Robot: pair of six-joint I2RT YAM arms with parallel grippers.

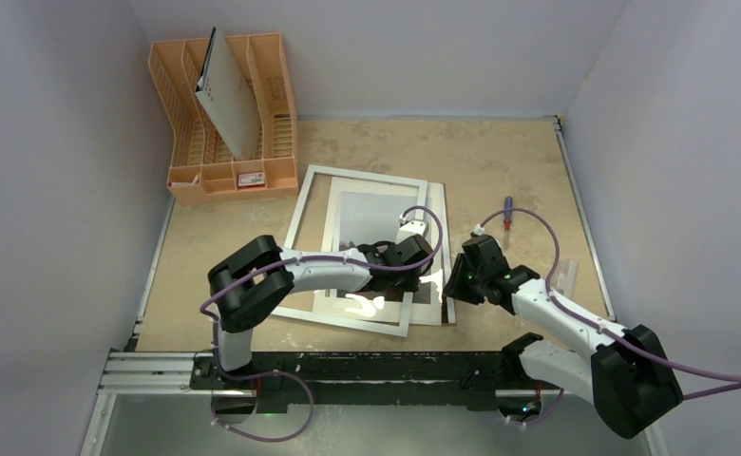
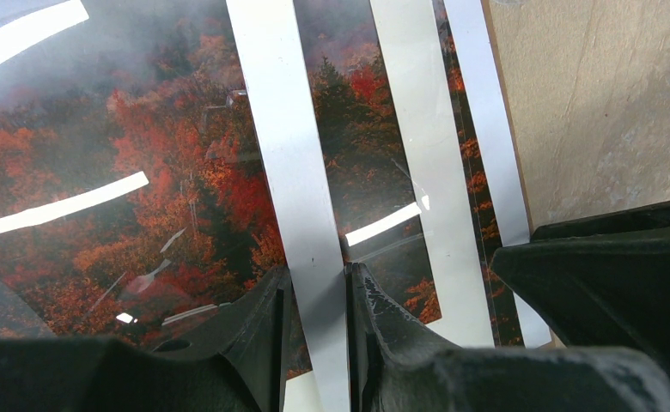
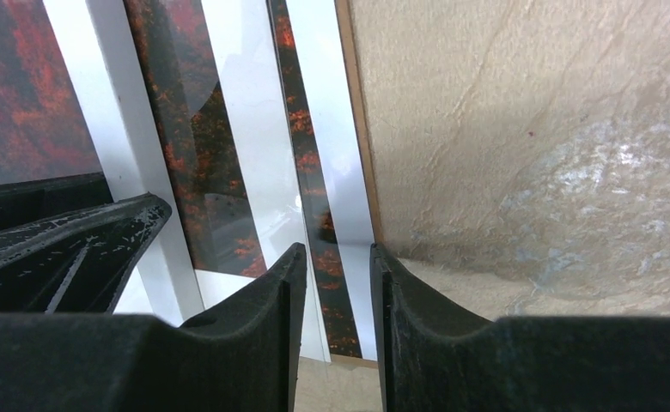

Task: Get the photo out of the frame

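Observation:
The white frame (image 1: pixel 356 328) lies flat on the table, shifted left over the layers beneath. In the left wrist view, its right-hand bar (image 2: pixel 293 154) fills the gap of my left gripper, one finger against each side. Under it lie a cream mat (image 2: pixel 422 137) and the photo (image 2: pixel 185 197) of red autumn trees. The photo's white right border (image 3: pixel 327 112) shows past the mat in the right wrist view. Over that border my right gripper stands part open, its right finger at the outer edge. Whether it touches the photo is unclear.
A peach organizer (image 1: pixel 189 104) holding a folder (image 1: pixel 229 100) stands at the back left. A screwdriver (image 1: pixel 508 214) lies on the right. The table is otherwise clear at the back and between stack and screwdriver. Both grippers are close together.

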